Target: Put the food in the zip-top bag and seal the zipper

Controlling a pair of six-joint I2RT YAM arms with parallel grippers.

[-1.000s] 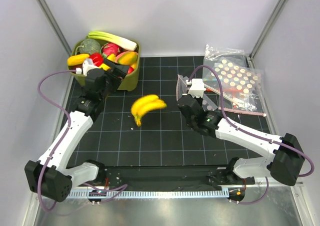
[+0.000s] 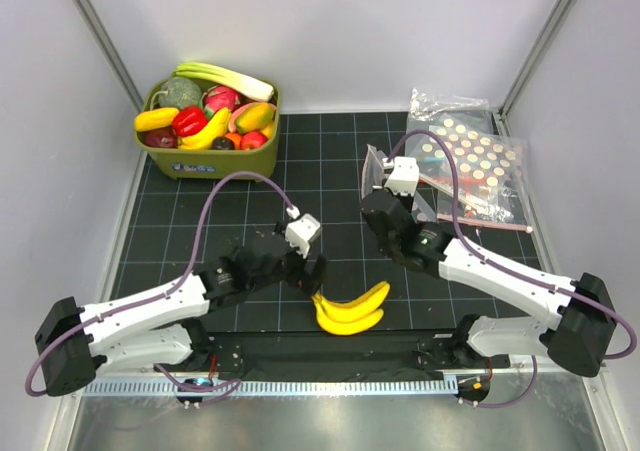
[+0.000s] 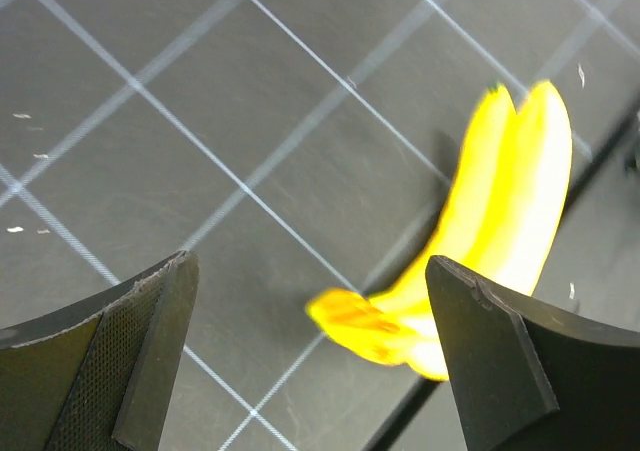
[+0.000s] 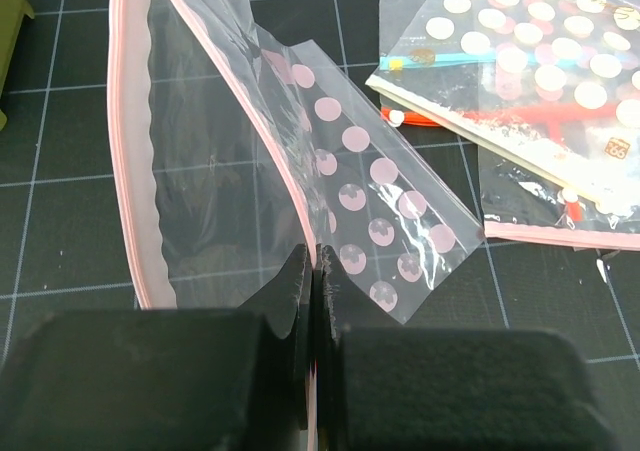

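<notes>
A pair of joined yellow bananas lies on the tiles by the table's front edge. My left gripper is over their stem end, fingers apart. In the left wrist view the bananas run behind the right-hand finger, and nothing is held. A clear zip bag with a pink zip edge and pink dots stands before my right gripper, which is shut on one pink edge. The bag's mouth gapes there between its two zip edges. From the top the right arm hides much of this bag.
More clear bags with white dots and pink or coloured zips lie flat at the back right. At the back left stands a green bin heaped with toy produce. The tiles between bin and right arm are clear.
The bananas have moved from mid-table to the front edge, shifting slightly right most recently. My left gripper has come from the bin to their stem end. The right arm has shifted slightly right.
</notes>
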